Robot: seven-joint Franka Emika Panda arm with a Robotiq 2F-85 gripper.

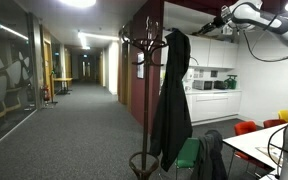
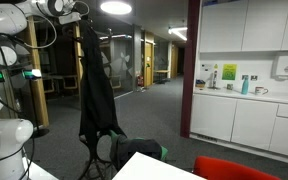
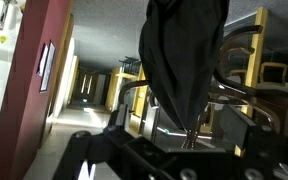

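Note:
A long black coat hangs from the brown coat rack, falling from near its top almost to the floor. In exterior view 2 it forms a dark column at the left. High up, my gripper reaches in from the right toward the top of the rack. From the wrist, dark cloth fills the upper middle, with curved rack hooks beside it. The gripper is open at the bottom edge; whether the cloth touches its fingers cannot be told.
A white table stands low at the right, with red chairs by it. A green chair and a dark garment are beside the rack. White kitchen cabinets line the back; the corridor floor is clear.

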